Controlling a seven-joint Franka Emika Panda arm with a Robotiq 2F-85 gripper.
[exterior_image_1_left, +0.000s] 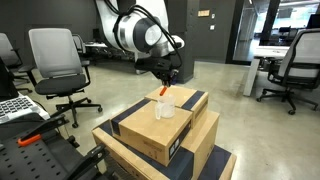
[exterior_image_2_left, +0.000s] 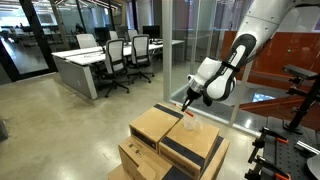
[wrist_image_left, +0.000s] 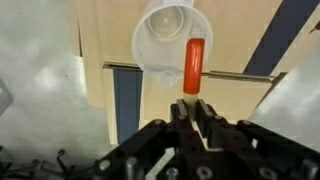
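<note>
A slim orange-red stick with a pale end, like a marker, points away from my gripper, which is shut on its pale end. Behind it in the wrist view, a whitish see-through cup stands with its mouth toward the camera, and the marker crosses the cup's right side. Exterior view 1 has the marker just above the cup on the cardboard box. From the second exterior view, the marker again shows over the cup. Whether its tip is inside the rim, I cannot tell.
Cardboard boxes form a stepped stack under the cup, with bare tops around it. A dark table edge is at the front left. Office chairs stand farther back, away from the boxes.
</note>
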